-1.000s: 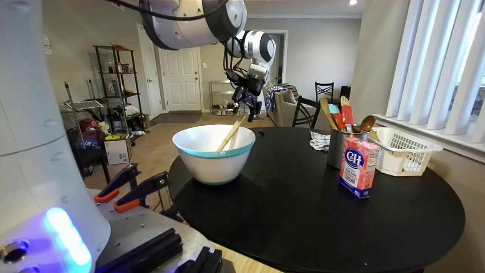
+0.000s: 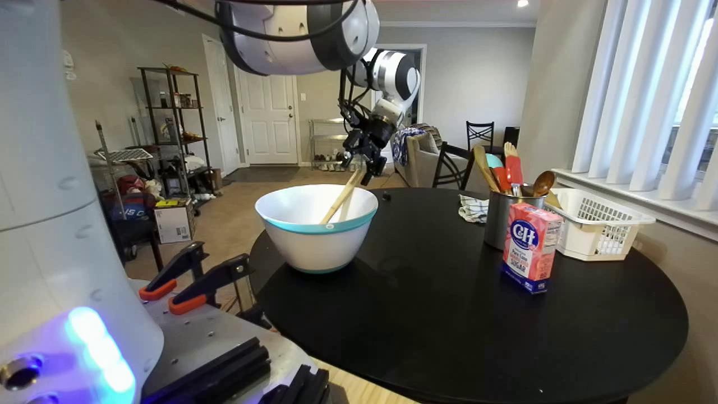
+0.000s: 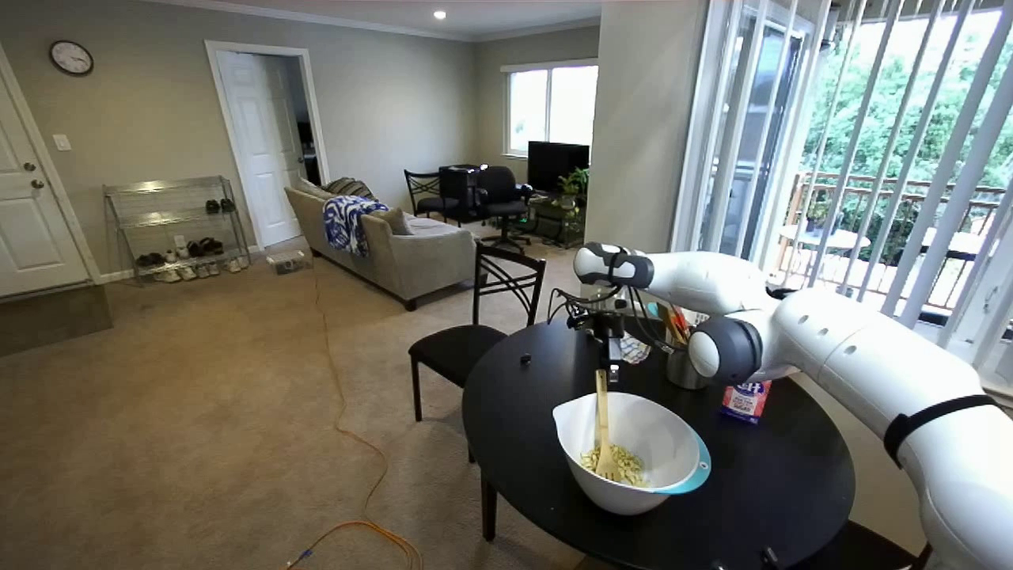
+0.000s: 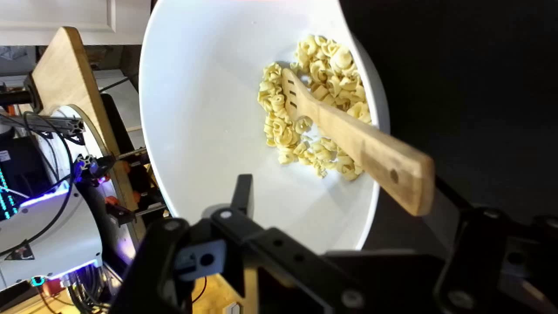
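Note:
A large white bowl (image 2: 316, 246) with a teal rim band stands on the dark round table. Pale pasta (image 4: 282, 133) lies in its bottom along one side, seen in the wrist view. A slotted wooden spoon (image 4: 355, 133) leans in the bowl, its head among the pasta and its handle (image 3: 602, 399) sticking up past the rim. My gripper is open at the handle's upper end. The handle's tip appears between the spread fingers, closer to the right one; whether it touches cannot be told.
A pink sugar carton (image 2: 529, 246), a metal utensil holder (image 2: 498, 219) and a white basket (image 2: 599, 232) stand at the table's right side. A checked cloth (image 2: 474, 209) lies behind them. The table's middle is bare (image 2: 437, 283).
The arm's wrist has shifted slightly right in exterior view 1, and the gripper's angle has changed a little by the handle's top. The bowl and spoon appear unmoved.

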